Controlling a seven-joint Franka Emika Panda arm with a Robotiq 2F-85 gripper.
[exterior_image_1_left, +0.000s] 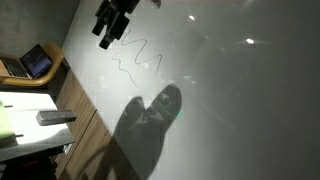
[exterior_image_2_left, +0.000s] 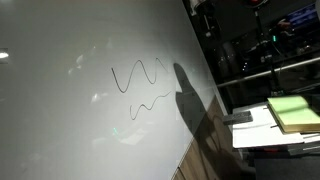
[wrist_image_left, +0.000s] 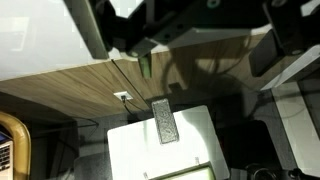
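Two dark wavy lines are drawn on the whiteboard, one above the other. A grey eraser-like block lies on the small white table beside the board. From the wrist view, the same block shows below and beyond the fingers, well apart from them. My gripper hangs in the air near the drawn lines. Its dark fingers are spread wide, so it is open, with nothing between them. The second exterior view shows the arm only in part and dark.
A green-topped box or book shares the table with the block. A laptop rests on a wooden chair at the left. Wooden panelling runs below the board, with a wall socket on it.
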